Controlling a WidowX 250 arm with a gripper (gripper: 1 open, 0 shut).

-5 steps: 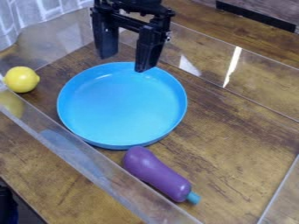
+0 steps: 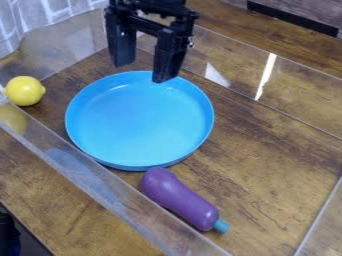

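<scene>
My black gripper [image 2: 144, 50] hangs open at the top centre, its two dark fingers spread apart above the back of a blue plate [image 2: 139, 122], with nothing seen between them. The plate is empty. A purple eggplant toy [image 2: 177, 196] with a teal tip lies in front of the plate, toward the lower right. A yellow lemon [image 2: 24, 89] sits left of the plate.
A wooden surface [image 2: 267, 140] fills the area, clear to the right of the plate. A transparent wall [image 2: 94, 190] runs diagonally along the lower left, close to the eggplant and lemon.
</scene>
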